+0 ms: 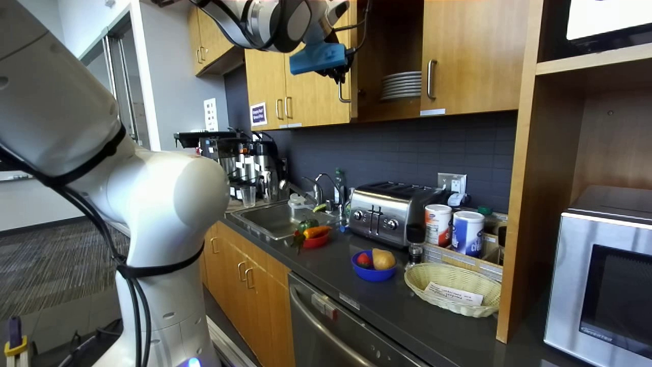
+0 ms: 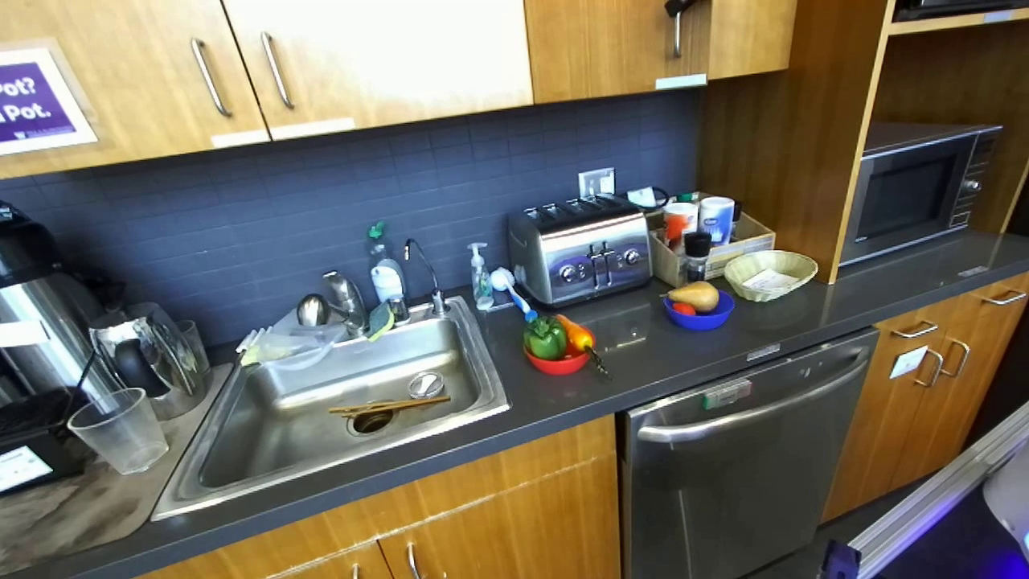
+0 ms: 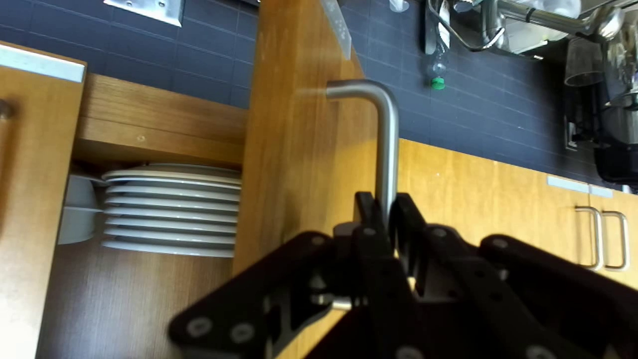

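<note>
My gripper is shut on a metal bar handle [image 3: 387,137] of a wooden cabinet door [image 3: 302,143], its black fingers on either side of the bar. That door stands swung open, and the cupboard beside it shows a stack of white plates [image 3: 173,209] on its shelf. From the first exterior view, the gripper [image 1: 339,78] hangs at the top of the handle [image 1: 343,93], with the plates [image 1: 401,85] to its right. In the second exterior view only a dark tip of the gripper [image 2: 680,8] shows over the handle [image 2: 677,37].
Another door [image 1: 473,58] of the upper cabinets is to the right of the plates. Below, the counter carries a toaster [image 2: 580,249], a red bowl [image 2: 559,366], a blue bowl [image 2: 709,317] and a wicker basket [image 2: 801,268]. A sink [image 2: 487,371] lies to the left.
</note>
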